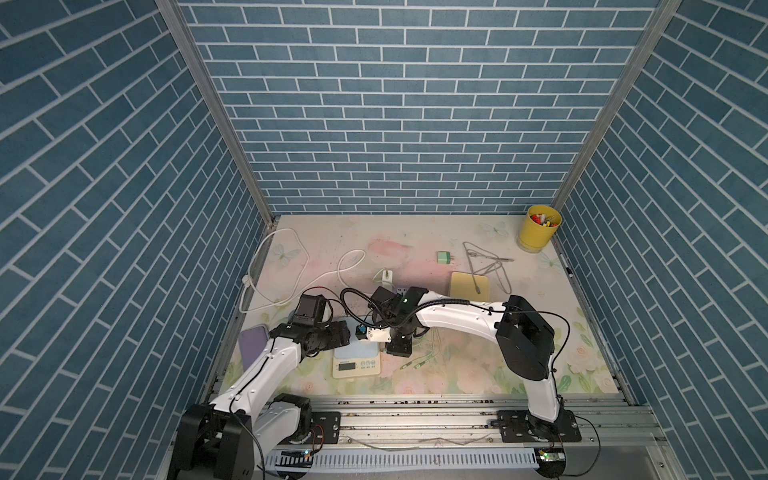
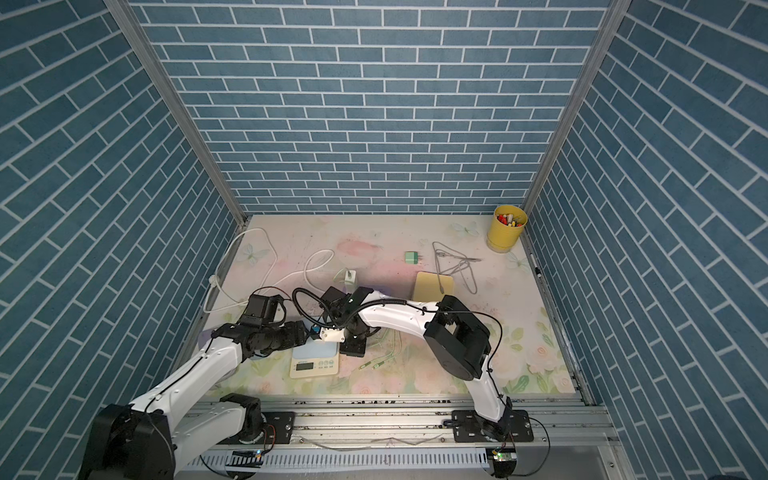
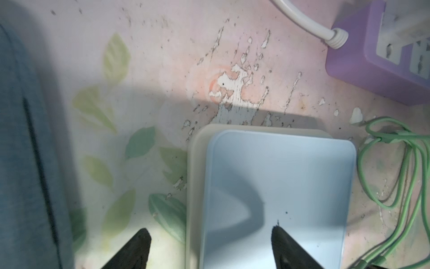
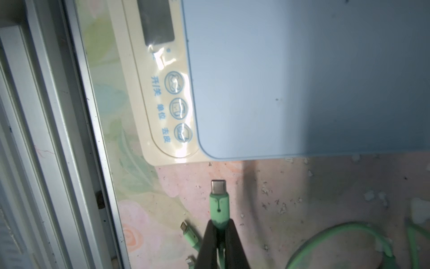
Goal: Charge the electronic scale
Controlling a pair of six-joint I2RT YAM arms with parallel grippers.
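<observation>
The scale (image 1: 357,365) lies at the front left of the table, its blue plate (image 3: 280,192) filling much of the left wrist view. In that view my left gripper hangs open over the plate's left part. My right gripper is shut on a green cable's plug (image 4: 219,204), the metal tip pointing at the scale's side edge, near the button strip (image 4: 174,107). Other green cable ends (image 4: 190,235) and loops (image 3: 394,174) lie beside the scale. A purple power strip (image 3: 362,62) lies behind it, with a white plug standing in it.
A flat yellow object (image 1: 469,284) lies to the right, partly behind my right arm. A grey cable (image 2: 456,264), a green charger (image 2: 412,257) and a yellow cup (image 2: 505,232) stand or lie at the back right. A blue-grey object (image 3: 31,157) lies left of the scale.
</observation>
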